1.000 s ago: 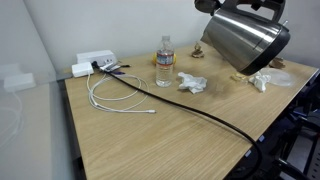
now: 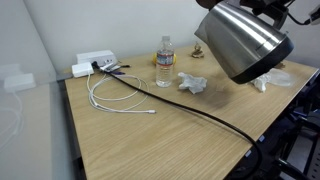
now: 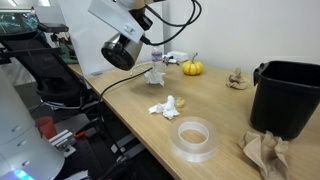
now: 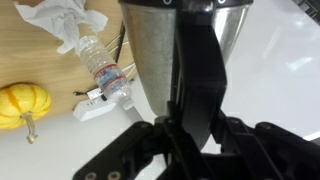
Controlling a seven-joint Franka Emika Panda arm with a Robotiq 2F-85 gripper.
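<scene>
A silver metal kettle [image 2: 240, 42] hangs tilted in the air at the upper right of the first exterior view, above the table's right side. Its dark base [image 3: 122, 52] faces down in the second exterior view, near the table's left end. In the wrist view the kettle's black handle [image 4: 200, 55] runs down the middle in front of the metal body [image 4: 158, 50]. My gripper is shut on that handle, and the handle hides most of the fingers. Whether the kettle contains anything cannot be seen.
A water bottle [image 2: 165, 65], crumpled tissue [image 2: 192, 83] and small pumpkin [image 3: 191, 68] stand or lie on the table. A black cable [image 2: 185, 105] crosses it; a white cord [image 2: 118, 100] lies looped. A clear ring [image 3: 194, 138], brown paper [image 3: 267, 155] and black bin [image 3: 285, 98] occupy the other end.
The kettle has shifted slightly downward and its tilt has changed a little. The table objects look unmoved.
</scene>
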